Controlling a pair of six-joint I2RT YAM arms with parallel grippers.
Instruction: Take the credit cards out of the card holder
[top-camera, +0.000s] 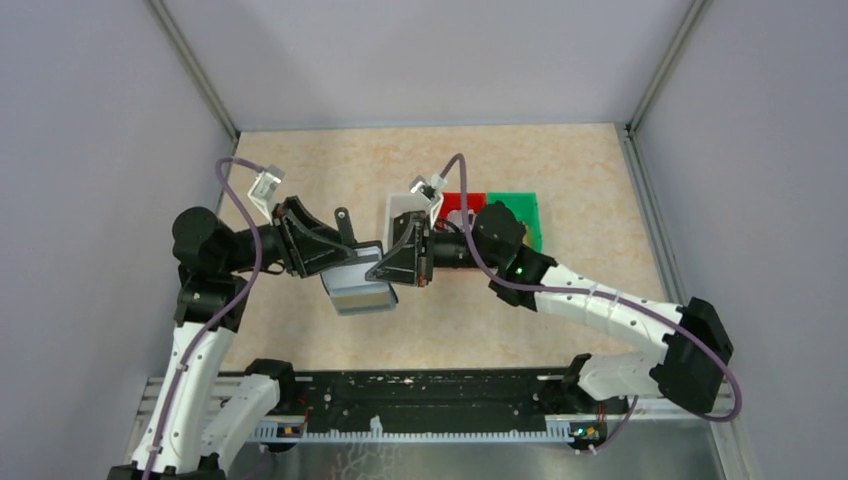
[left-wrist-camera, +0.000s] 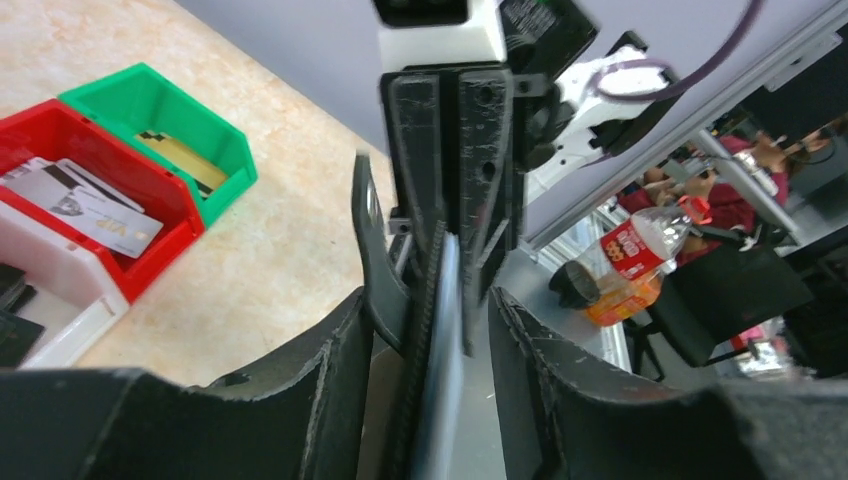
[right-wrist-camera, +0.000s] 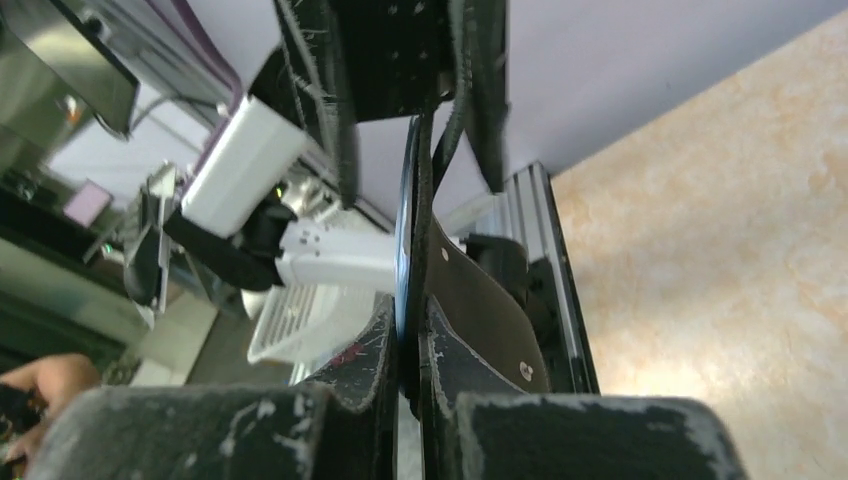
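Note:
A flat card holder (top-camera: 360, 290), pale-windowed with a dark back and a strap, hangs between both grippers in the top view. In the left wrist view its dark edge runs between the fingers of my left gripper; whether they press on it I cannot tell. My right gripper is shut at the holder's near edge, its fingertips close together; how much lies between them is hard to see. The holder's dark back (right-wrist-camera: 480, 310) shows in the right wrist view. I cannot tell which cards are inside it.
Behind and below stand a white box (left-wrist-camera: 70, 310), a red box (left-wrist-camera: 150, 270) with cards, and a green box (left-wrist-camera: 230, 190) holding a yellowish item. The tabletop (top-camera: 500, 320) is otherwise clear at the front and back.

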